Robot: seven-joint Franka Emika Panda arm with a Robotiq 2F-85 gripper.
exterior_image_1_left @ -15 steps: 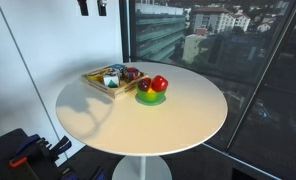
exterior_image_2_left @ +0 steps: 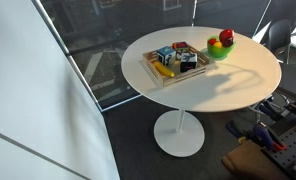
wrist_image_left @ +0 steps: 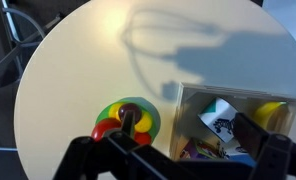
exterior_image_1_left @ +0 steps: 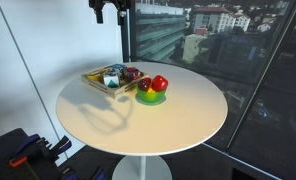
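Observation:
High above the back of the round white table (exterior_image_1_left: pixel 138 125), my gripper (exterior_image_1_left: pixel 110 15) points down with its fingers apart and nothing between them. The wrist view shows its two dark fingers (wrist_image_left: pixel 116 155) at the lower edge, over the bowl and tray. A green bowl (exterior_image_2_left: pixel 222 52) holds red, yellow and dark fruit, with a red fruit (exterior_image_2_left: pixel 226 36) on top. Beside it lies a wooden tray (wrist_image_left: pixel 183 115) holding a white box with a dark picture (wrist_image_left: pixel 219 119), a yellow banana-like item (exterior_image_2_left: pixel 164 71) and several other small packs. The gripper touches none of them.
Bare tabletop (wrist_image_left: pixel 88 60) spreads over the near side in exterior view 1. A large window (exterior_image_1_left: pixel 253 90) stands behind the table and a white wall (exterior_image_2_left: pixel 38 100) to one side. A dark chair frame (wrist_image_left: pixel 23 40) shows past the table's edge.
In exterior view 1 my gripper has shifted to the right and come a little lower over the last second. The bowl, tray and their contents have stayed in place.

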